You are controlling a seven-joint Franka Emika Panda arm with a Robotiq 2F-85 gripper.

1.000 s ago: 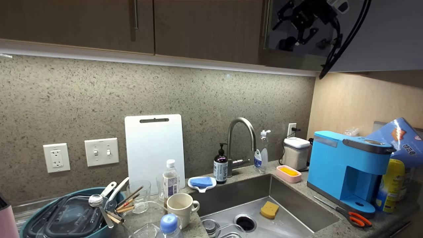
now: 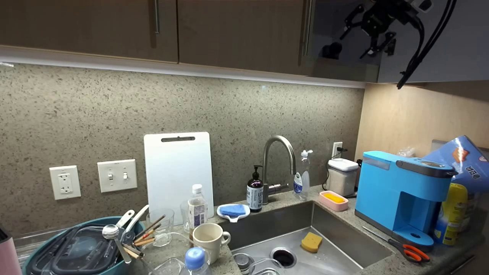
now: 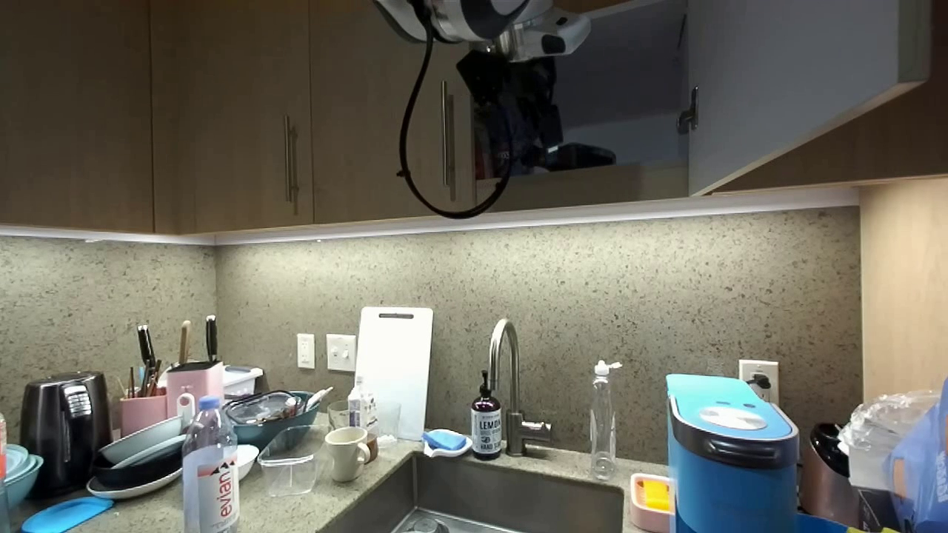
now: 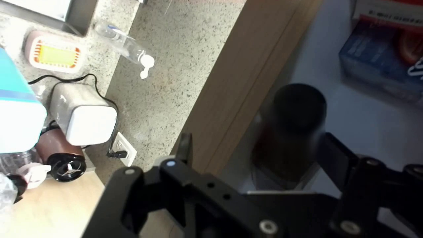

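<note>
My gripper (image 2: 353, 47) is open in front of the open upper cabinet, its fingers spread apart. In the wrist view a jar with a black cap (image 4: 300, 107) and a clear body showing brown contents sits on the cabinet shelf (image 4: 337, 119). It lies ahead of the gap, nearer the right finger (image 4: 337, 162); the left finger (image 4: 184, 147) is well apart from it, over the cabinet edge. Whether the right finger touches the jar I cannot tell. Exterior view 1 shows a dark rounded thing (image 2: 331, 50) on the shelf, left of the gripper. In exterior view 2 the gripper (image 3: 524, 115) is a dark blur.
A blue box (image 4: 382, 59) stands deeper on the shelf. The cabinet's open door (image 3: 800, 80) hangs to the right, and its wooden bottom edge (image 4: 246, 87) runs close by the fingers. Below are the sink (image 2: 339, 238), faucet (image 2: 279, 142) and blue coffee machine (image 2: 380, 192).
In exterior view 1 my gripper has shifted right and slightly down, away from the dark rounded thing, its cables moving with it. It stays open. The counter items look unchanged.
</note>
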